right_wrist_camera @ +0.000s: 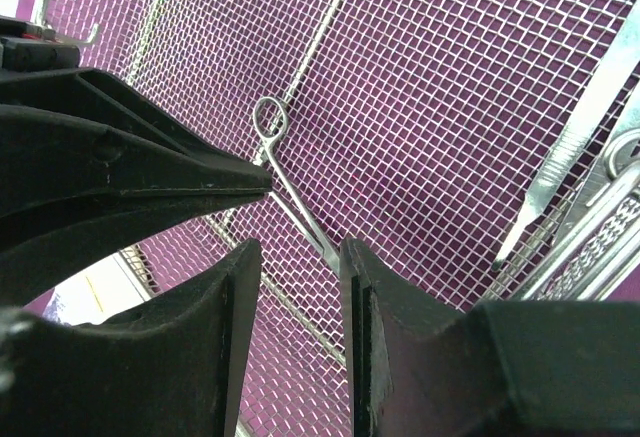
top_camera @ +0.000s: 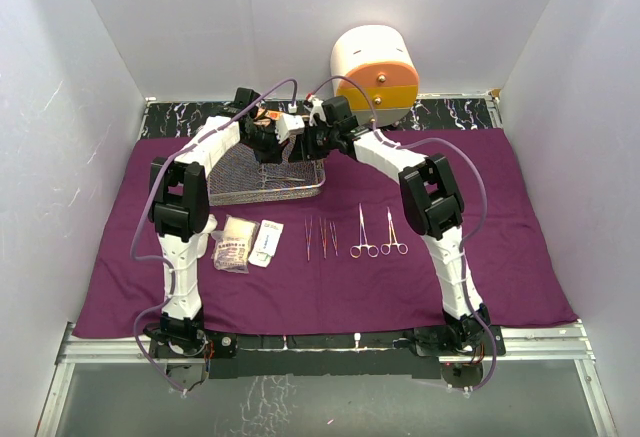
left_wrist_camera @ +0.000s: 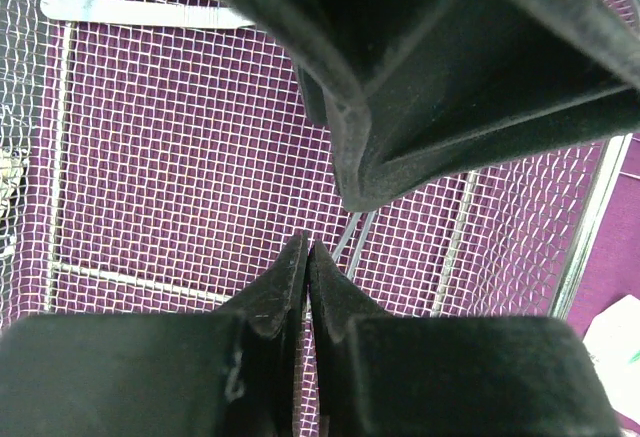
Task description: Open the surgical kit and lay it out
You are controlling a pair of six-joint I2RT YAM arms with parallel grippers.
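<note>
Both grippers are over the wire mesh basket [top_camera: 262,195]. My left gripper is shut with nothing visible between its fingers. My right gripper stands open, above a slim metal instrument with a ring end [right_wrist_camera: 270,117]. Scalpel handles [left_wrist_camera: 140,13] and a flat blade-like tool [right_wrist_camera: 580,117] lie in the basket, beside its looped wire handle [right_wrist_camera: 625,177]. On the purple cloth, several tweezers [top_camera: 324,237] and scissor-handled instruments [top_camera: 364,242] lie in a row, beside a white packet [top_camera: 266,243] and a bagged bundle [top_camera: 233,247].
An orange-fronted white container [top_camera: 372,57] stands at the back. The purple cloth [top_camera: 480,277] is clear on the right and along the front. White walls enclose the sides.
</note>
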